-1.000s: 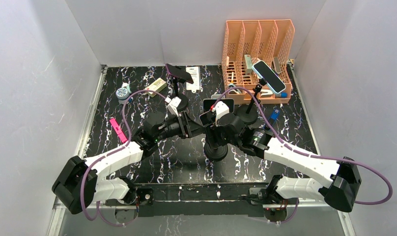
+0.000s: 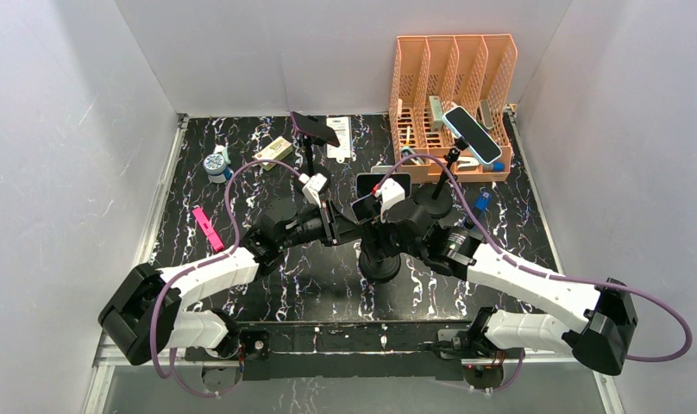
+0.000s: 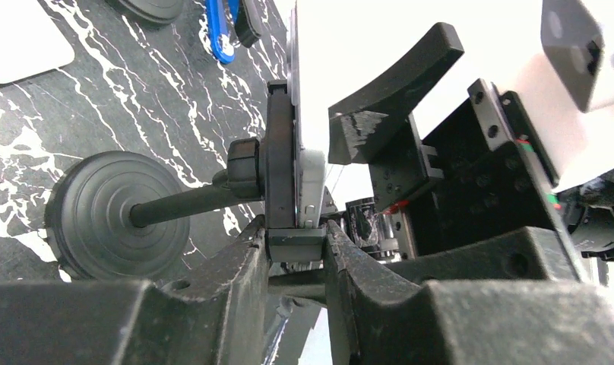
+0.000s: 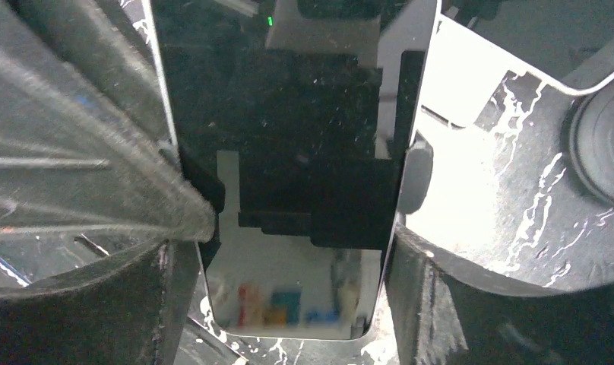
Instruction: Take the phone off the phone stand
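A phone [image 4: 289, 99] sits upright in a black stand [image 3: 106, 217] at the centre, largely hidden by both grippers in the top view. My left gripper is shut on the stand's black holder at its end, edge-on in the left wrist view with the phone's pale side [image 3: 311, 190] alongside. My right gripper stands open, its fingers on either side of the phone's lower part; whether they touch it I cannot tell.
Phones on stands [image 2: 470, 134] stand behind, near an orange rack [image 2: 453, 60]. A pink object [image 2: 207, 228] lies left, a blue one [image 2: 480, 203] right.
Over the last second my left arm has moved slightly right, toward the central stand. The right arm shows almost no movement.
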